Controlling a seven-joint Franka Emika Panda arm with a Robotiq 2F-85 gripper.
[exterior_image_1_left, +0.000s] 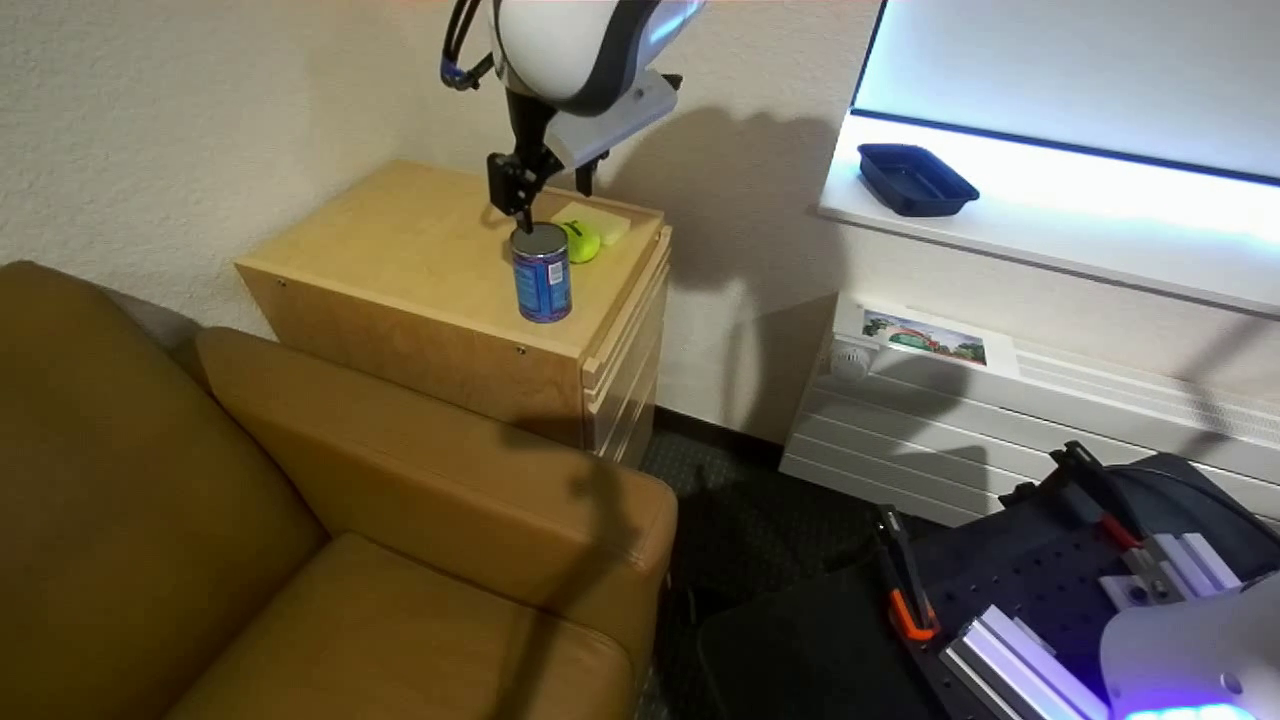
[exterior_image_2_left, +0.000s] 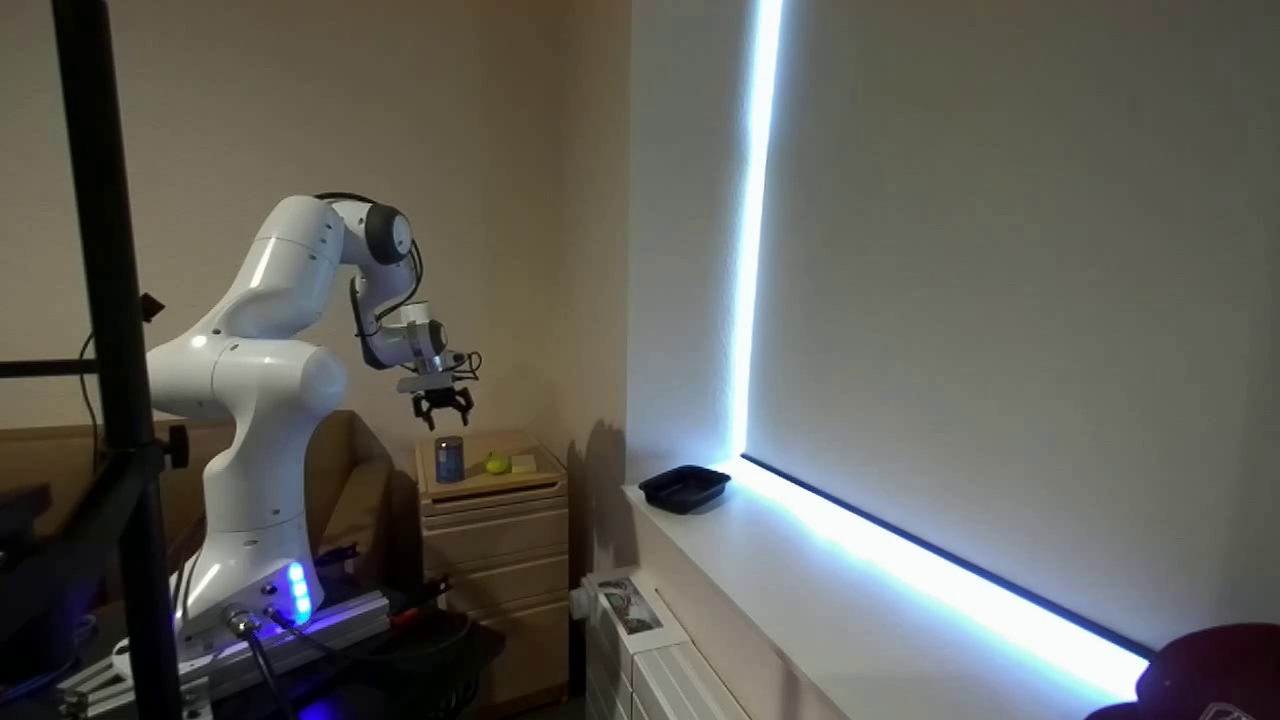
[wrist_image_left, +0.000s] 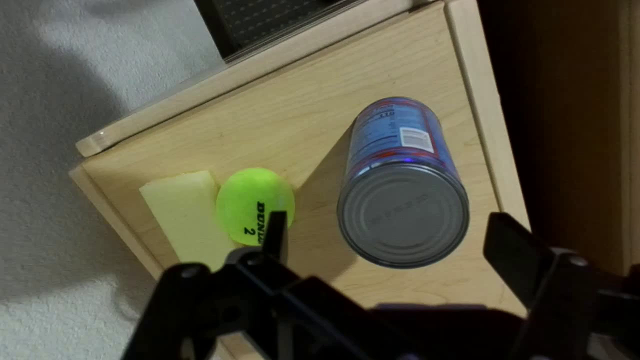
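Observation:
A blue can (exterior_image_1_left: 542, 276) with a grey lid stands upright on the wooden cabinet top, close to its front edge. Beside it lies a yellow-green tennis ball (wrist_image_left: 255, 205), touching or nearly touching a pale yellow block (wrist_image_left: 189, 216). Over the cabinet hangs my gripper (exterior_image_2_left: 446, 425), its fingers spread and nothing between them. In the wrist view the can (wrist_image_left: 403, 198) appears between the two black fingers, beyond their tips. The other finger overlaps the ball's lower right edge in that view.
The cabinet top (exterior_image_1_left: 396, 240) is bare on its left side, with a raised rim along some edges. A black tray (exterior_image_1_left: 914, 180) rests on the windowsill to the right. The brown sofa (exterior_image_1_left: 444, 444) stands in front of the cabinet.

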